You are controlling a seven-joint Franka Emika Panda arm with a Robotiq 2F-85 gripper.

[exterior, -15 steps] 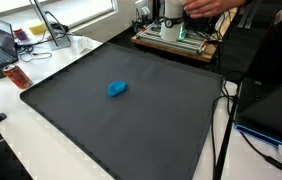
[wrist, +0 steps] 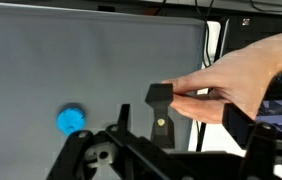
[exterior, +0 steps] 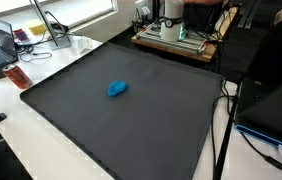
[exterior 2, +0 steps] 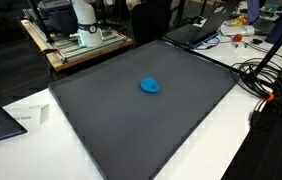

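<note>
My gripper stands open in the wrist view, its fingers (wrist: pixel 123 118) far apart. A person's hand (wrist: pixel 236 72) reaches in from the right, holding a small dark block-like object (wrist: pixel 160 97) between the fingers. The gap on either side of that object shows that the fingers do not grip it. A round blue object (wrist: pixel 71 120) lies on the dark grey mat, left of the gripper. Exterior view 1 has the blue object (exterior: pixel 117 88) near the mat's middle, and exterior view 2 also shows the blue object (exterior 2: pixel 149 85). Neither exterior view shows the gripper's fingers clearly.
The dark mat (exterior: pixel 131 125) is otherwise bare. Beyond its left edge stand an orange-red can (exterior: pixel 18 77) and a laptop (exterior: pixel 3 40). Black cables (exterior: pixel 219 125) run along the right edge. In exterior view 2, more cables and equipment crowd the right side.
In exterior view 1, the hand at the top edge has drawn up and almost out of view. The blue object and the mat have stayed where they were.
</note>
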